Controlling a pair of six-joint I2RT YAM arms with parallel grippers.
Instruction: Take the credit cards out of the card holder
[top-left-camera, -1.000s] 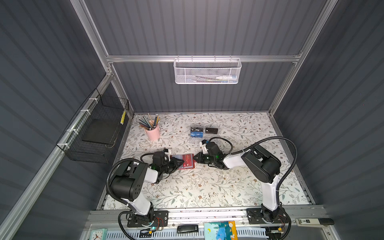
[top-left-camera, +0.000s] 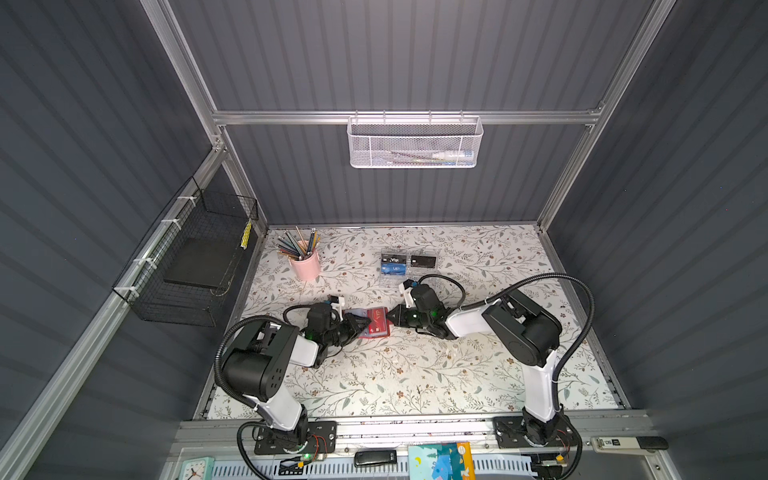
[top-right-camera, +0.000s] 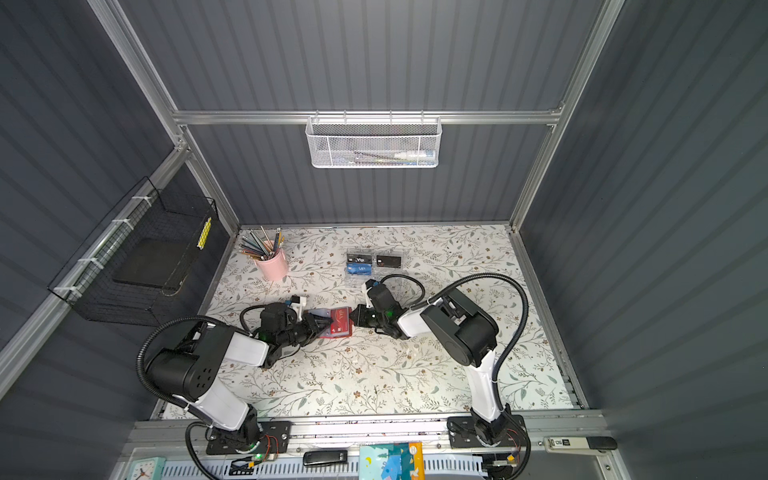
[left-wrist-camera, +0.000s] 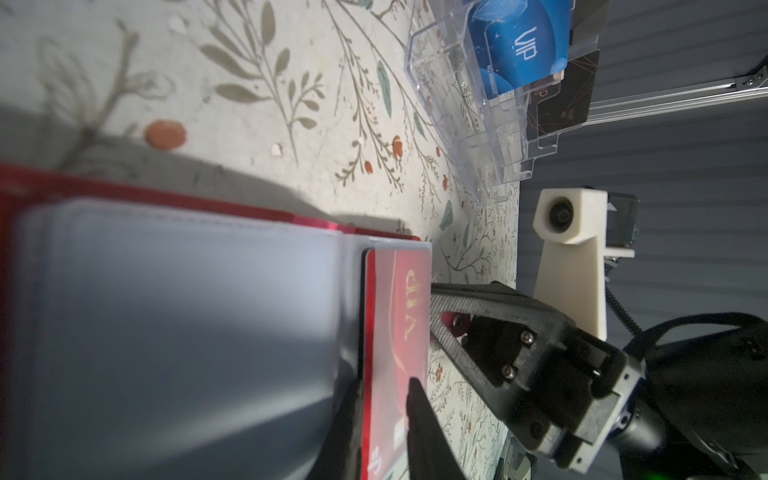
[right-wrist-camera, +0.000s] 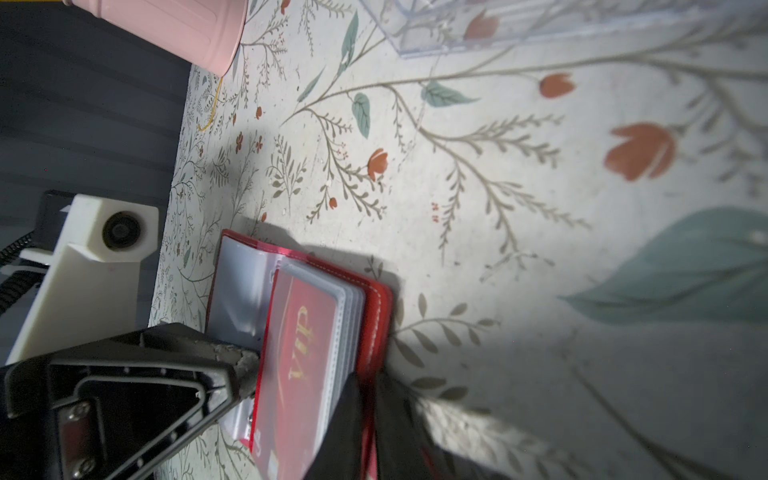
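A red card holder (right-wrist-camera: 376, 328) with clear sleeves lies spread on the patterned table. A red VIP card sits on its right side, in or under a clear sleeve; its inner edge shows past the sleeve in the right wrist view. My left gripper is shut with its tips low at that inner edge; whether the card is pinched is hidden. My right gripper is shut on the holder's outer right edge, red cover showing between its fingers. In the top left view, my left gripper (top-left-camera: 366, 321) partly covers the holder.
A clear stand (top-left-camera: 393, 280) with black and blue cards is behind the grippers. A pink pen cup (top-left-camera: 306, 267) stands at the back left. Wire baskets hang on the left side and back wall. Table room is free in front and at right.
Both arms look nearly still, my left gripper at the holder's middle and my right at its edge. The red card's look in the holder differs only slightly.
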